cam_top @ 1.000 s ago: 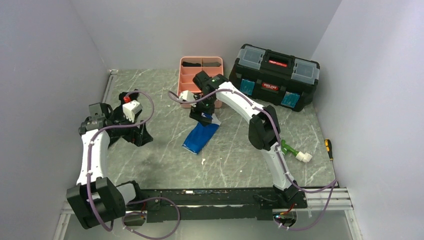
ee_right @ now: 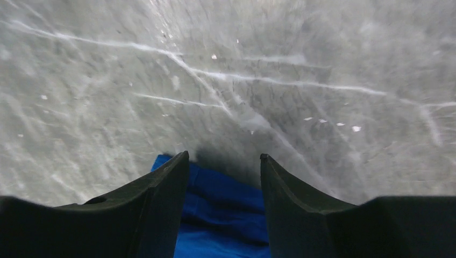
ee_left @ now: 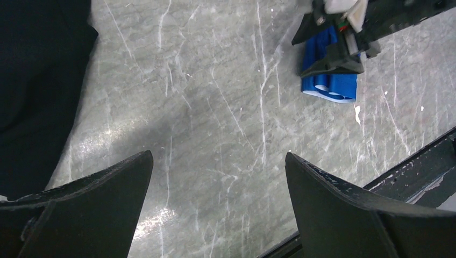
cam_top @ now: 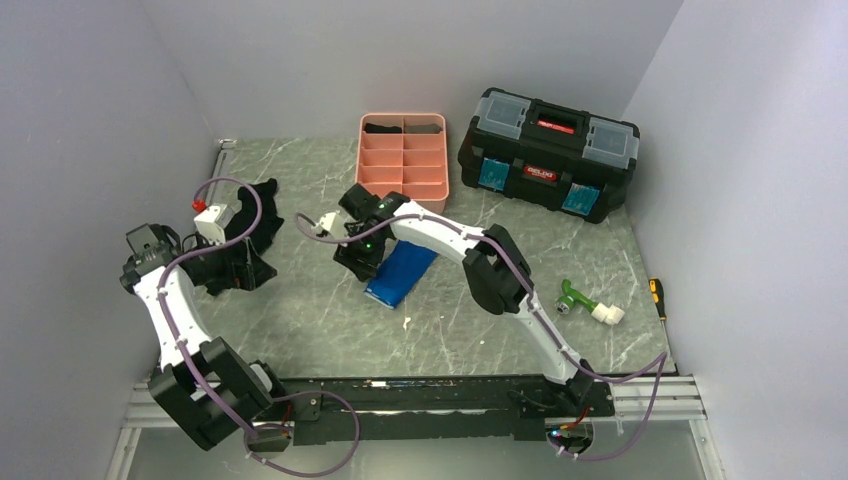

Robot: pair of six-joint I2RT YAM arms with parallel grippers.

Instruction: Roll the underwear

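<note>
The blue underwear (cam_top: 402, 270) lies folded into a narrow slanted strip on the table, below the pink organizer. My right gripper (cam_top: 368, 270) is low at its left edge and hides part of that side. In the right wrist view the cloth (ee_right: 223, 215) shows behind and between the fingers, which stand apart; nothing is seen pinched there. Over at the left of the table my left gripper (cam_top: 262, 284) is open and empty, with bare table between its fingers. The left wrist view shows the underwear's near end (ee_left: 333, 91) with layered edges.
A pile of black cloth (cam_top: 262, 215) lies beside the left arm. The pink organizer (cam_top: 404, 118) holds dark items in its back compartments. A black toolbox (cam_top: 548, 150) stands back right; a green-and-white tool (cam_top: 590, 302) lies right. The table's front middle is mostly clear.
My right gripper has moved left, from above the underwear's far end to its left edge. The left arm moved to the left. The underwear looks unmoved.
</note>
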